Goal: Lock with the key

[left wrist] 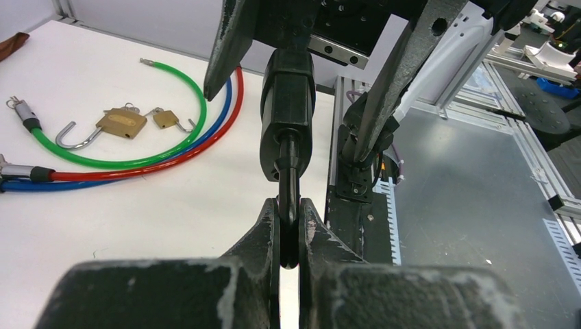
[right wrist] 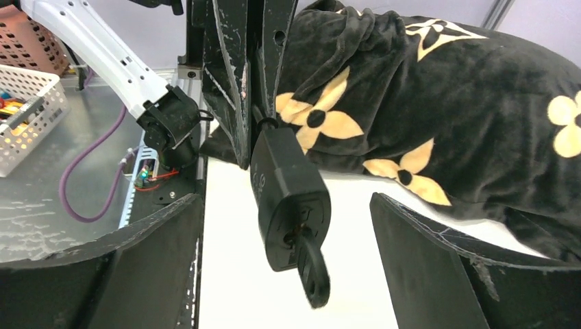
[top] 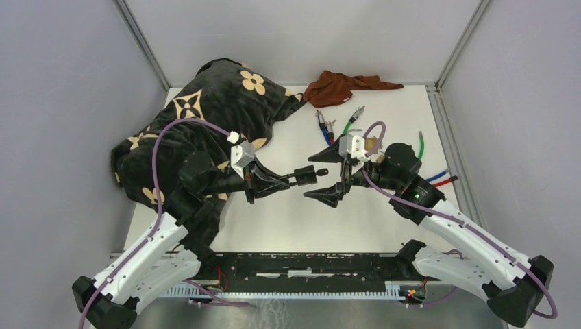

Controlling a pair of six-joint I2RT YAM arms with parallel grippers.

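Note:
A black padlock (right wrist: 291,185) hangs in the air above the white table, its shackle (left wrist: 289,199) pinched in my left gripper, which is shut on it. From the face turned toward the right arm juts a key with a black oval head (right wrist: 314,274), its blade hidden in or behind the lock. Opposite, my right gripper (top: 308,177) stands open. In the top view its fingers spread to either side of the lock and key head (top: 322,172), with clear gaps; nothing is gripped there.
Brass padlocks (left wrist: 122,125) and green, red and blue cable locks (left wrist: 147,163) lie on the table at the right arm's side. A dark patterned blanket (top: 199,113) covers the left; a brown cloth (top: 342,88) lies at the back. The front-middle table is bare.

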